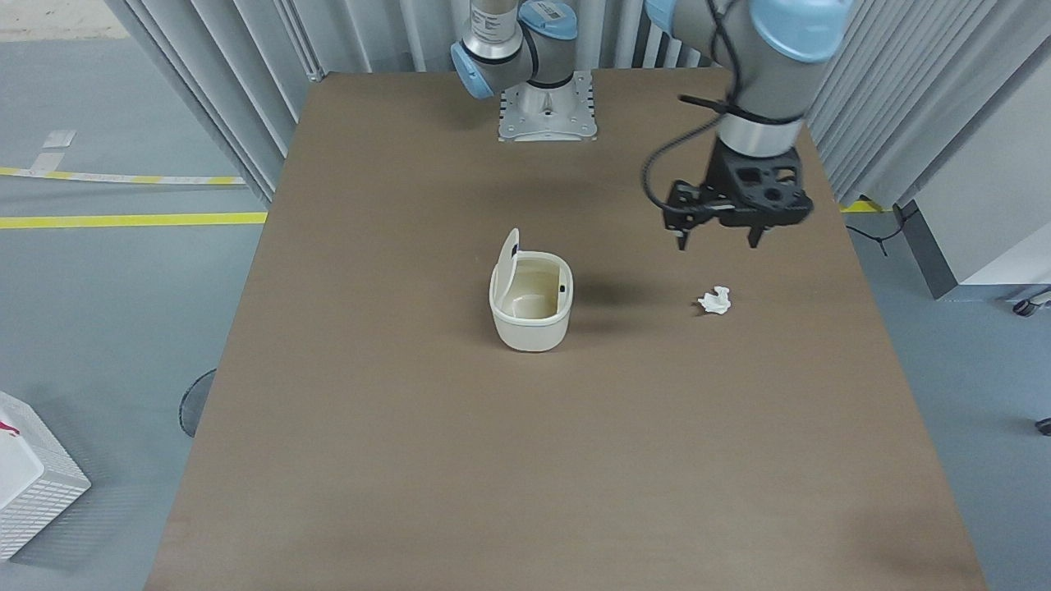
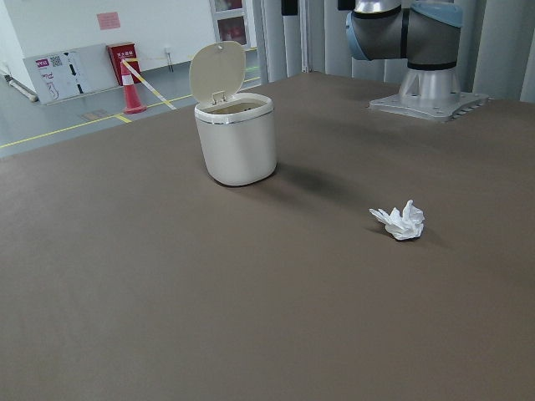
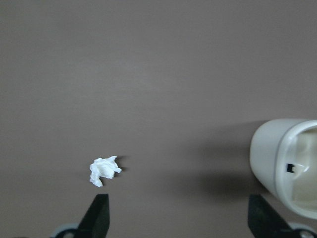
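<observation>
A small white bin [image 1: 531,320] with its lid raised stands mid-table in the front view; in the left view the bin [image 2: 236,150] is upright. A crumpled white tissue [image 1: 714,301] lies to its right. My gripper [image 1: 717,236] hangs high above the table behind the tissue, its two fingers apart and open. In the wrist view the tissue [image 3: 103,168] lies between and beyond the open fingers, at lower left, and the bin [image 3: 270,148] is at the right edge. Nothing shows held in the gripper.
The brown table [image 1: 552,453] is otherwise clear. The arm's white base plate [image 1: 547,118] sits at the back middle. Grey curtains line the back, and a white box [image 1: 34,473] stands on the floor at left.
</observation>
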